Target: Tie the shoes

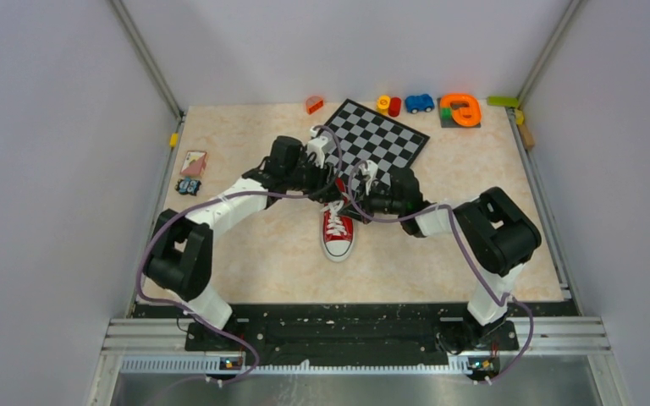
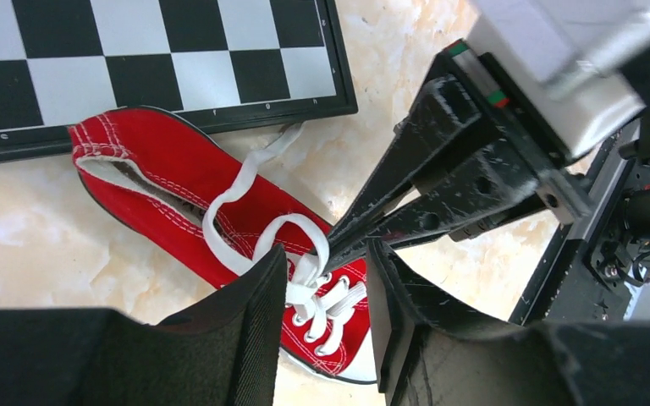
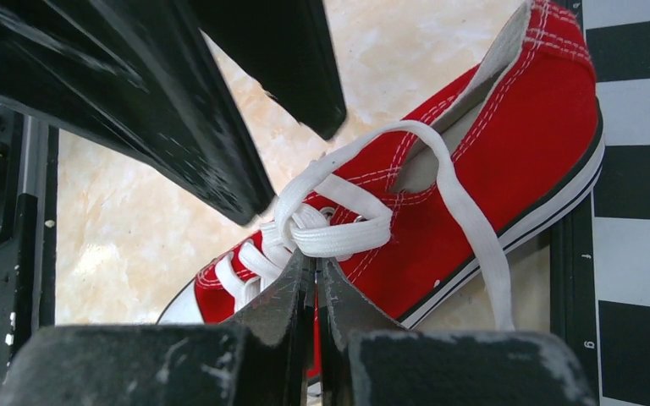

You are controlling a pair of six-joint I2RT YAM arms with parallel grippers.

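Observation:
The red shoe (image 1: 337, 233) lies on the table with its white toe toward the front. White lace (image 2: 309, 266) is crossed at the throat, with a loop standing up there. One loose lace end (image 3: 478, 233) drapes over the shoe's side. My right gripper is shut at the knot, its tips pinching the lace loop. The left gripper hangs open above the laces, its fingers (image 2: 258, 330) apart. Nothing is held between them. In the top view both grippers cover the shoe's middle.
A checkered board (image 1: 372, 139) lies close behind the shoe's heel. Toys, including a blue car (image 1: 420, 103) and an orange ring (image 1: 460, 110), line the back edge. Both arms are close together over the shoe. The table in front is clear.

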